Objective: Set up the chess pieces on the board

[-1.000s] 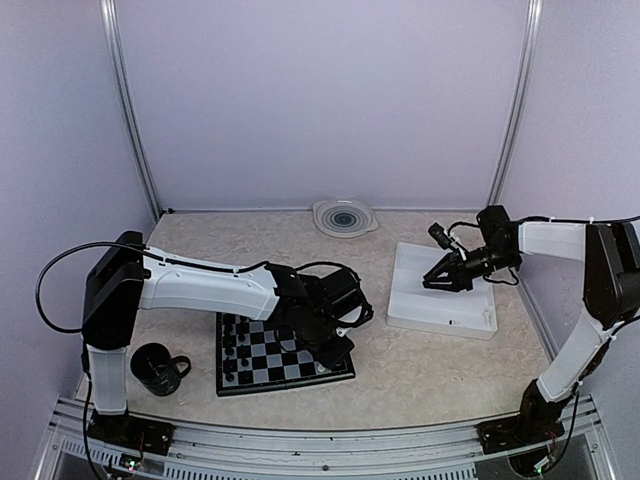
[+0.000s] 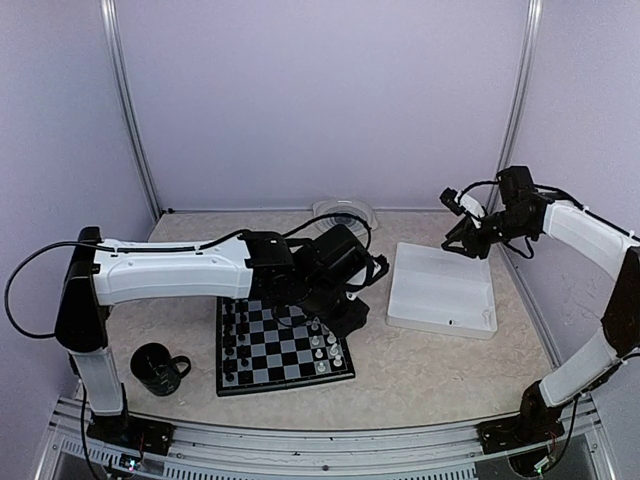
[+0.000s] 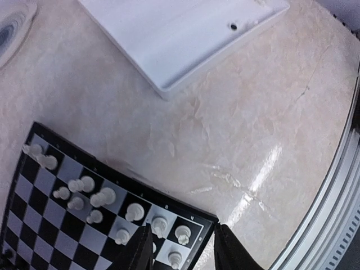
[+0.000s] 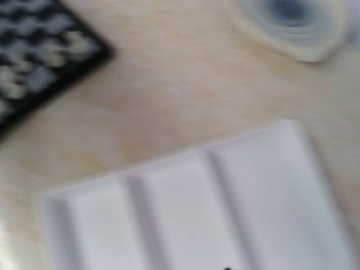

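The chessboard (image 2: 262, 386) lies on the left half of the table. Several white pieces (image 3: 134, 211) stand near its right edge, and several black ones (image 2: 229, 364) near its left edge. Over the right part of the board hangs my left gripper, its fingers apart; the white pieces seen between them appear to stand on the board below. The left arm covers the board's far part in the top view. My right gripper (image 2: 456, 243) is above the far end of the white tray (image 2: 440, 290), open, with nothing visible in it.
A small dark spot or object (image 3: 233, 26) lies in the tray, along with white chess pieces. Behind sits a round translucent lid or dish (image 2: 366, 217). A black mug (image 2: 157, 370) stands left of the board. Table surface between board and tray is clear.
The left gripper has risen off the board and shifted slightly right, uncovering white pieces. My right arm has lifted and moved back, toward the tray's far edge.
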